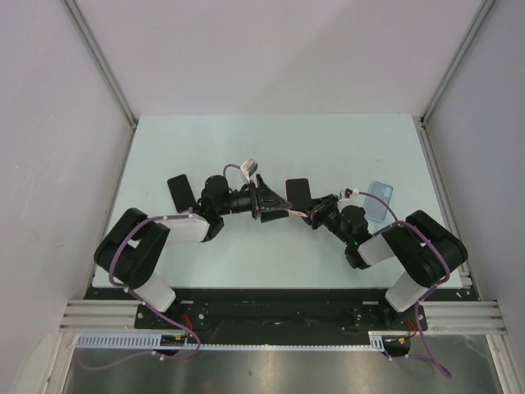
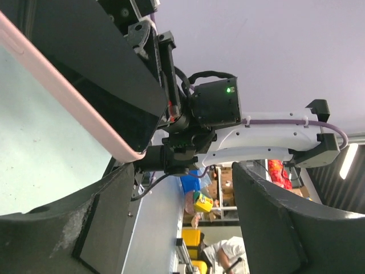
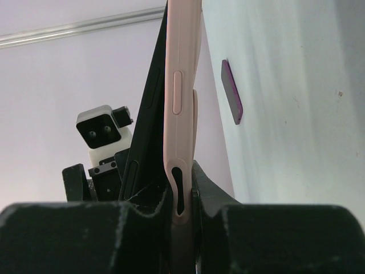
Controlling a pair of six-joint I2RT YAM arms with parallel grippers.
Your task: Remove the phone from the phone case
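Note:
The black phone (image 1: 298,190) and its pink case (image 1: 297,214) stand tilted near the table's middle. My right gripper is shut on the pink case (image 3: 180,114) at its lower end. Along this side the phone's dark edge with its buttons (image 3: 149,91) shows beside the case rim, seemingly raised from it; whether the far side is seated cannot be told. My left gripper (image 1: 277,205) is part open, close to the left end of the case. In the left wrist view, the case corner (image 2: 128,153) and phone (image 2: 108,57) lie just beyond its fingers (image 2: 102,217), nothing between them.
Another dark phone (image 1: 181,193) lies flat at the table's left. A pale blue clear case (image 1: 378,201) lies at the right, behind the right arm. The back of the white table (image 1: 271,139) is free.

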